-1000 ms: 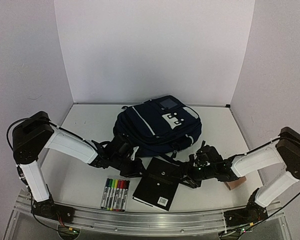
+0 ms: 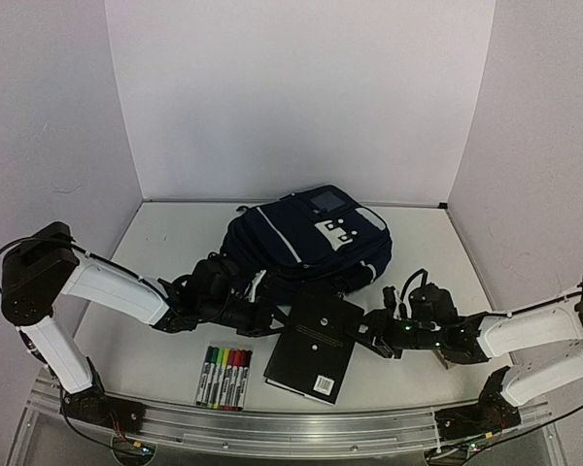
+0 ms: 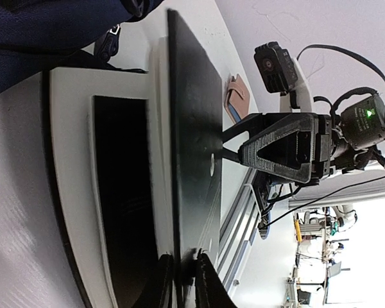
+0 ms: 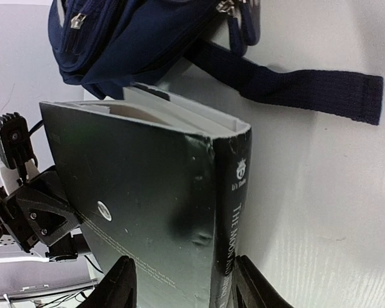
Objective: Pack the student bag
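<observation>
A black hardcover book (image 2: 316,354) with a barcode label is held between my two grippers in front of the navy backpack (image 2: 306,233). My left gripper is closed around one edge of the book (image 3: 202,115). On the opposite side, my right gripper has its fingers on either side of the spine of the book (image 4: 141,173). In the left wrist view, the held book is tilted up, with white surfaces and a dark panel below it. Several coloured markers (image 2: 223,377) lie in a row left of the book.
A pinkish-brown wallet-like item (image 3: 237,96) lies to the right, mostly hidden by the right arm from above. A navy strap (image 4: 301,93) trails from the bag across the table. Free white table shows left of the backpack and at the far right.
The book has been lifted and shifted slightly to the right, both grippers moving with it. The right arm now covers most of the wallet-like item. Markers and backpack look still.
</observation>
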